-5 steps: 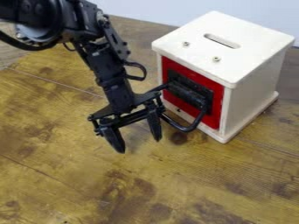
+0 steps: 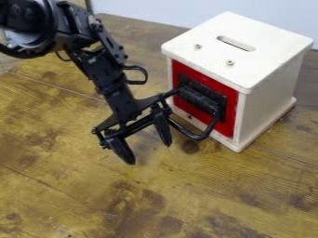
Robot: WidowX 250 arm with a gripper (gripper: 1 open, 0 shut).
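Observation:
My black gripper hangs open just above the wooden floor, pointing down, with nothing between its fingers. It is in front and left of a white box that has a slot and two screws on top. The box's front has a red panel carrying a black mechanism with a curved black handle. The handle reaches down toward the gripper's right side; whether the two touch I cannot tell.
The wooden floor is clear in the foreground and to the left. A pale wall runs along the back, behind the box.

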